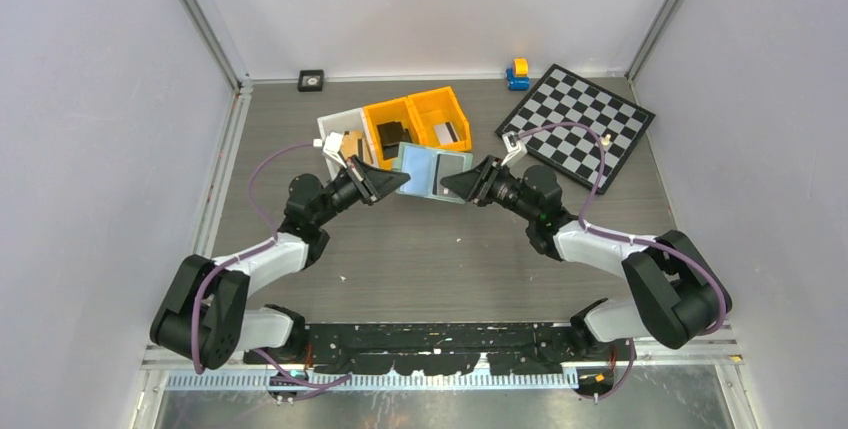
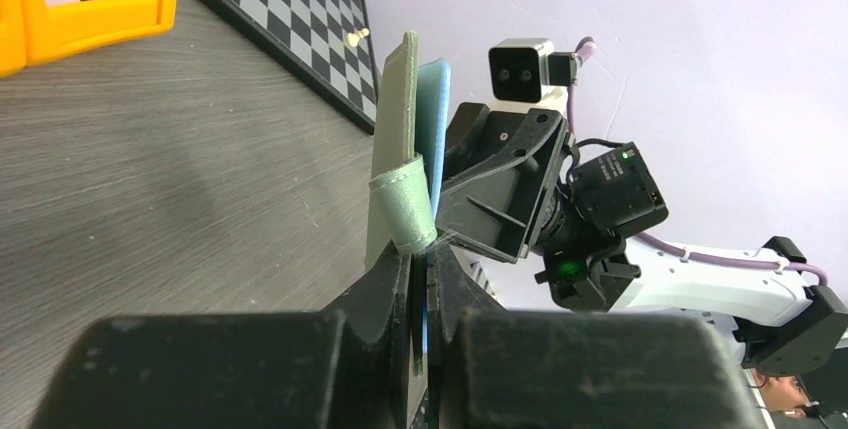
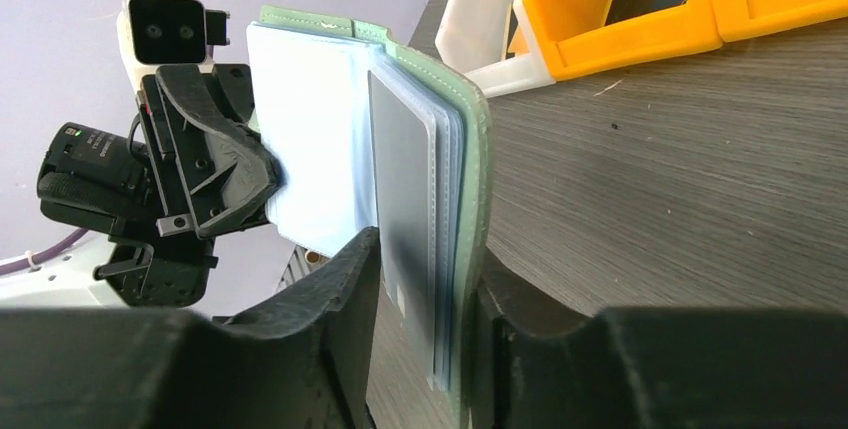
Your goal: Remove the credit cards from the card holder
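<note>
A pale green card holder (image 1: 424, 173) is held up above the table, unfolded between my two grippers. My left gripper (image 1: 405, 180) is shut on its left edge, and the left wrist view shows the green cover (image 2: 397, 149) pinched between the fingers. The right half carries a stack of clear sleeves with a grey card (image 3: 402, 179) on its inner face; the left half shows a pale blue face (image 3: 310, 129). Around the right edge stands my right gripper, part open, one finger by the card and the other behind the cover. Whether its fingers touch the holder is hard to tell.
Behind the holder are a white bin (image 1: 337, 123) and joined orange bins (image 1: 437, 99) with dark items and a card (image 1: 446, 133) inside. A chessboard (image 1: 580, 119) lies at the back right. The table front (image 1: 430, 269) is clear.
</note>
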